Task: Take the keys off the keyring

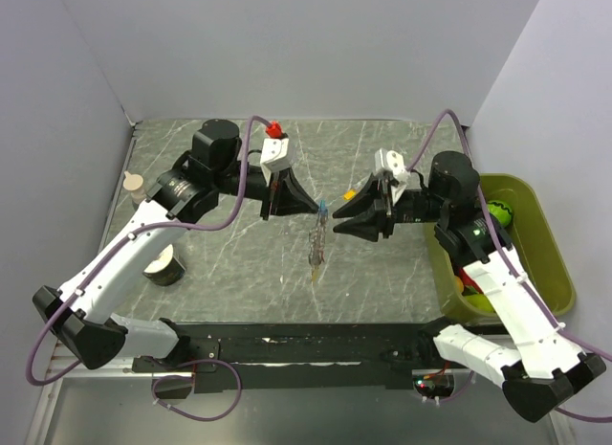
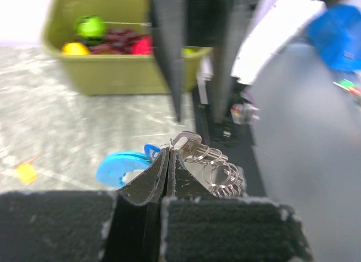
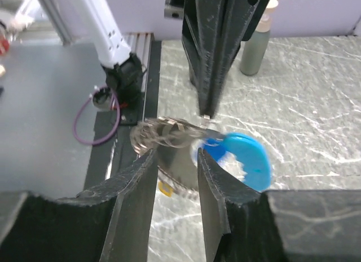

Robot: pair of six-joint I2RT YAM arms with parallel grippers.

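A bunch of keys on rings [image 1: 316, 246], with blue key heads [image 2: 121, 167], hangs between the grippers in the top view. My left gripper [image 1: 312, 208] is shut at the top of the bunch; in its wrist view the thin wire of a ring meets the fingertips [image 2: 169, 155]. My right gripper [image 1: 344, 221] stands open just right of the keys, apart from them in the top view. In the right wrist view the blurred keys and rings [image 3: 163, 135] sit beyond its fingers, below the left gripper's tip.
An olive bin [image 1: 540, 263] with toy fruit stands at the right. A pump bottle [image 1: 134, 185] and a round container [image 1: 164, 268] are at the left. A small yellow piece [image 1: 349, 194] lies on the grey marble table [image 1: 239, 282].
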